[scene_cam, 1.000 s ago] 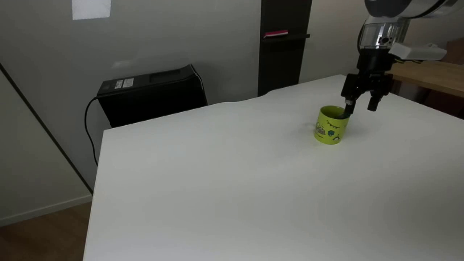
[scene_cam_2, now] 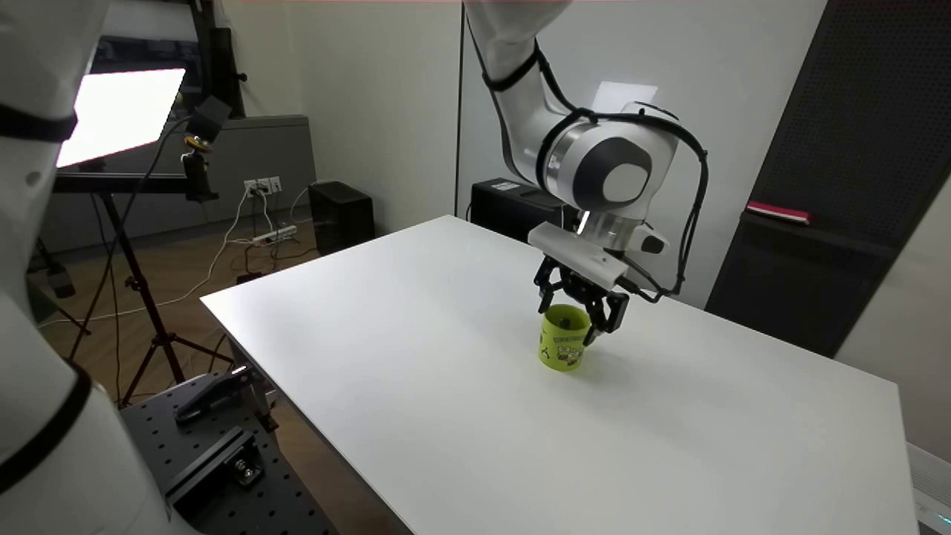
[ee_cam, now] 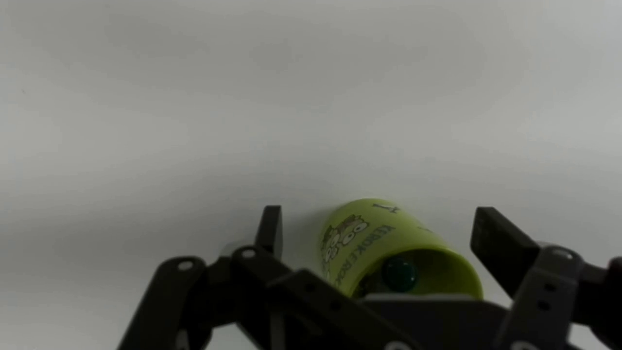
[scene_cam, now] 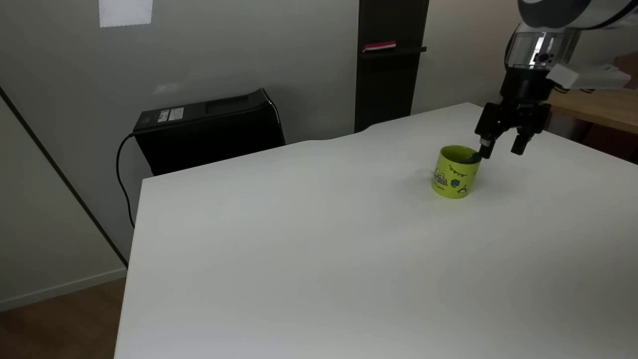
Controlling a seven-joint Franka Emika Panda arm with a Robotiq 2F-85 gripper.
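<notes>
A yellow-green cup (scene_cam: pixel 452 182) with cartoon prints stands upright on the white table. Inside it lies something dark, seen from above as a dark green rounded object (ee_cam: pixel 400 273); its full shape is hidden. My gripper (scene_cam: pixel 502 152) hovers just beside and behind the cup in exterior view 1, fingers apart and empty. From the wrist, the cup (ee_cam: pixel 373 239) shows between the two spread fingers, its near rim covered by the gripper's body. In exterior view 2 the cup (scene_cam_2: pixel 563 343) appears below the gripper (scene_cam_2: pixel 567 327).
The white table (scene_cam: pixel 269 251) is otherwise bare, with wide free room around the cup. Beyond its far edge stands a black box (scene_cam: pixel 209 128) by the wall. A dark panel with a red item (scene_cam: pixel 380 45) on its ledge is also behind the table.
In exterior view 1 my gripper has shifted slightly right, away from the cup. The cup and the dark thing in it have stayed in place.
</notes>
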